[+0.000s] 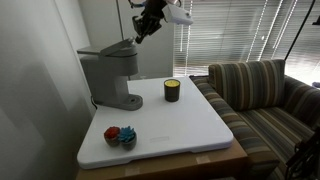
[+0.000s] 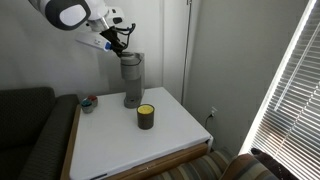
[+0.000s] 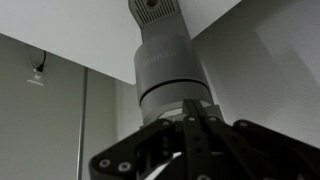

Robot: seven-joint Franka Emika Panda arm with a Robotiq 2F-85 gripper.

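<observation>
A grey coffee machine (image 1: 113, 72) stands upright at the back left of the white tabletop. My gripper (image 1: 137, 39) is above and close to the machine's top; contact cannot be told. In the wrist view the gripper is shut, with nothing visible between its fingers, and the machine's rounded head (image 3: 168, 62) lies beyond the fingertips. The second exterior view also has the gripper (image 2: 124, 42) over the machine (image 2: 132, 75). A dark cup (image 1: 172, 92) with a yellow top stands right of the machine.
Two small cups, one with red contents (image 1: 112, 133) and one with blue (image 1: 127, 135), sit together at the table's front left. A striped armchair (image 1: 250, 90) is at the right. Much of the tabletop's middle and front right is clear.
</observation>
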